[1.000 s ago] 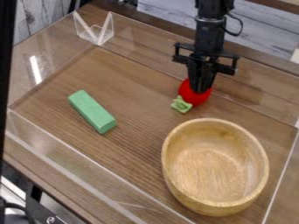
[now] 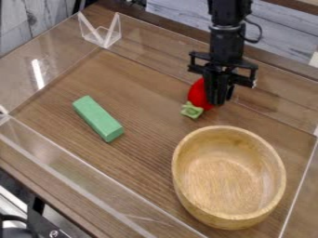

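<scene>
The black robot gripper (image 2: 218, 85) hangs from the top of the camera view, its fingers lowered around a red round object (image 2: 199, 93) with a green top (image 2: 192, 111), which lies on the wooden table (image 2: 74, 167). The gripper hides part of the red object, and I cannot tell whether its fingers press on it.
A pale round wooden bowl (image 2: 229, 211) sits at the front right. A green block (image 2: 97, 118) lies to the left. A clear, angular object (image 2: 99, 30) stands at the back left. The middle left of the table is open.
The gripper has come a little lower and shifted around the red object, covering more of its right side. The block and bowl have stayed in place.
</scene>
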